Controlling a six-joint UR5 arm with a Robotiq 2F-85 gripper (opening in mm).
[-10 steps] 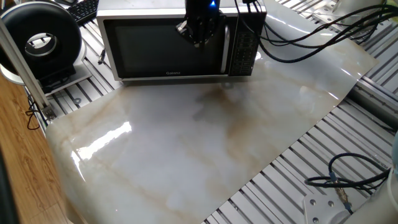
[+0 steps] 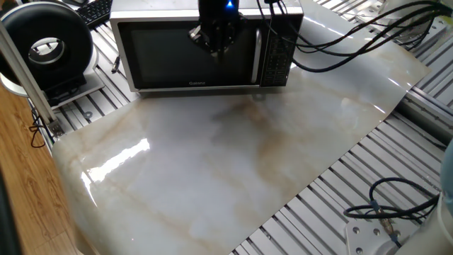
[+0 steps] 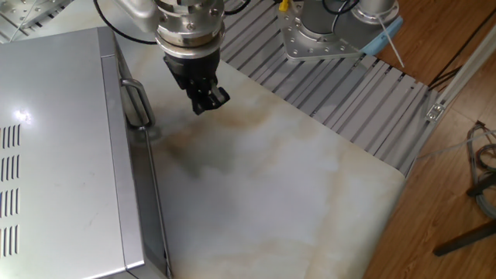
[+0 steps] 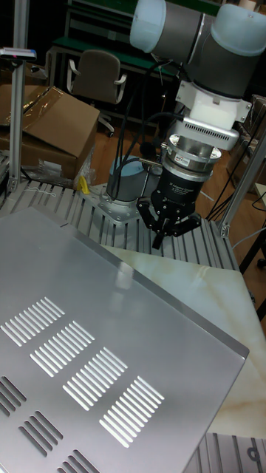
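A silver microwave [image 2: 202,53] with a dark glass door stands at the back of the marble-patterned sheet, its door closed. The upright door handle [image 2: 257,55] is toward the door's right side; from the side it shows as a loop [image 3: 139,101]. My black gripper [image 2: 218,55] hangs in front of the door, left of the handle in exterior view 1. Seen from the side, the gripper [image 3: 209,102] is out over the sheet, apart from the handle. Its fingers point down and look close together, but whether they meet is unclear. Nothing shows held.
The marble sheet [image 2: 191,163] is bare in front of the microwave. Black cables [image 2: 354,49] run from the arm to the right. A round black object [image 2: 71,42] stands left of the microwave. The arm's base plate [image 3: 318,43] sits on the slatted table.
Over the last second my gripper has shifted left across the microwave door in exterior view 1, with its cables following. The microwave has not moved and its door stays closed.
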